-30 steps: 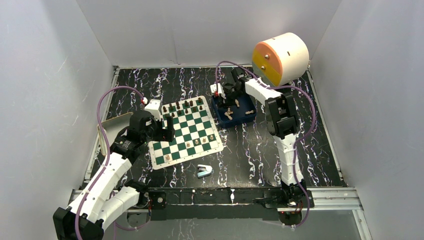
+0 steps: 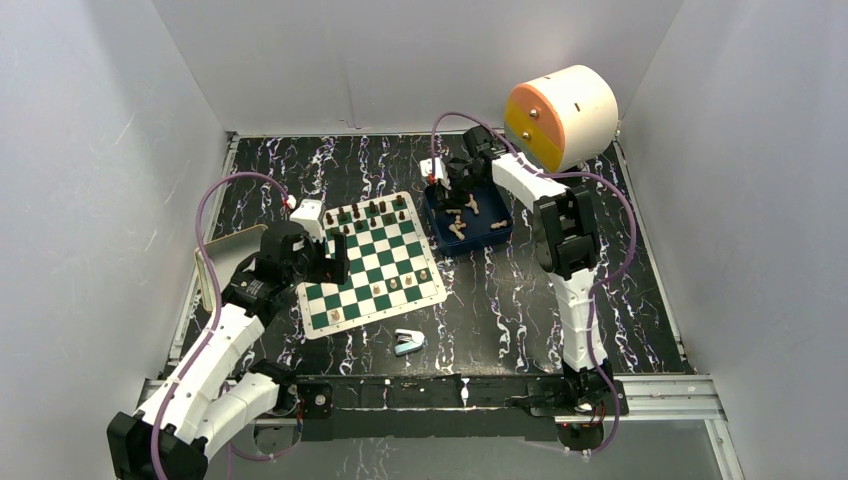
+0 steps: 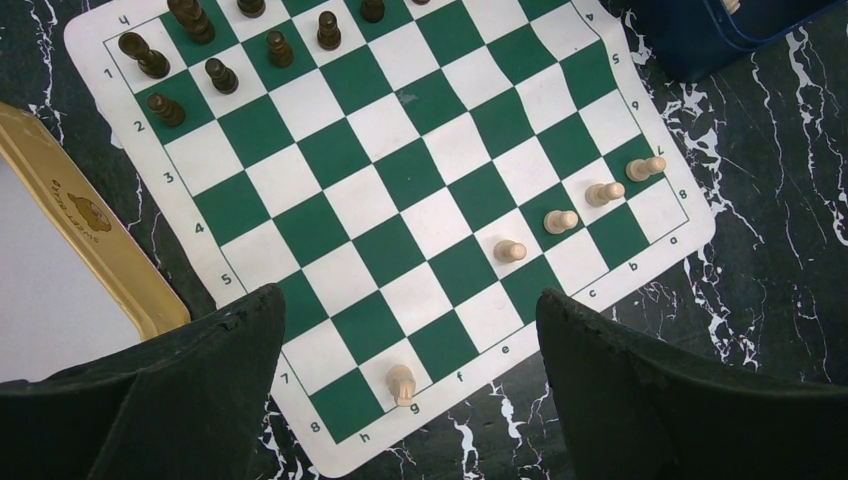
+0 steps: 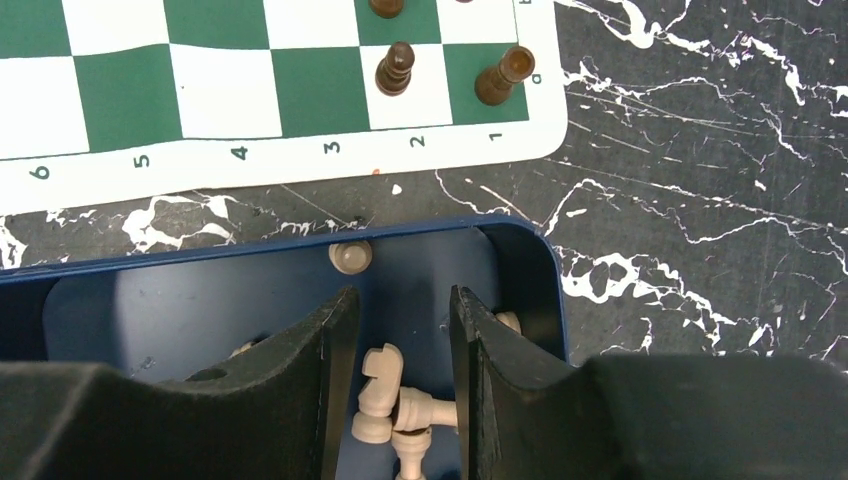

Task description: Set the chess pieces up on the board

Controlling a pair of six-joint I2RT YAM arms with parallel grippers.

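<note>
The green-and-white chessboard (image 2: 385,265) lies flat on the dark table. Brown pieces, among them a brown pawn (image 3: 166,109), stand along its far side. Several light pawns stand on the near side, and a light piece (image 3: 401,384) stands alone by the g label. Over the board's left part, my left gripper is open and empty. Light pieces lie loose in the blue bin (image 2: 480,240), including a light knight (image 4: 379,390). Just above them is my right gripper, open with nothing between its fingers; a light pawn (image 4: 351,257) is by the bin wall.
A tan box (image 2: 240,248) stands left of the board, partly behind the left arm. A stapler (image 2: 408,342) lies in front of the board. The large orange-and-white drum (image 2: 565,115) is at the back right. Table to the bin's right front is clear.
Over the bin, my right gripper shifted slightly farther toward the back. The left arm and the pieces on the board have stayed put.
</note>
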